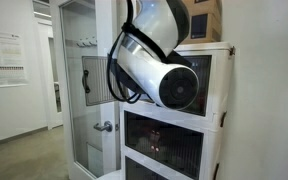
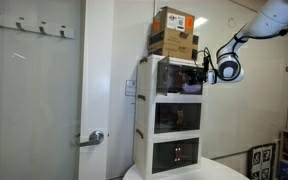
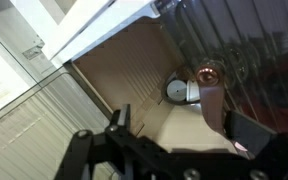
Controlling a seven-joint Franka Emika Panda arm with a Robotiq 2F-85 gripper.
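Observation:
A white cabinet [image 2: 143,125] with dark see-through doors stands against the wall, and the arm reaches to its top compartment. One ribbed top door [image 1: 100,82] stands swung open to the left, its dark handle [image 1: 85,82] showing. In the wrist view a second ribbed door [image 3: 249,60] is on the right, carrying a brown strap handle [image 3: 213,105]. My gripper has its fingers spread apart, the right one close beside the strap; whether they touch is unclear. The exterior view 1 hides the fingers behind the arm.
Round silvery items [image 3: 175,89] sit inside the top compartment. Cardboard boxes [image 2: 172,32] are stacked on the cabinet. The lower doors [image 1: 164,142] are closed. A room door with a lever [image 1: 105,126] is to the left.

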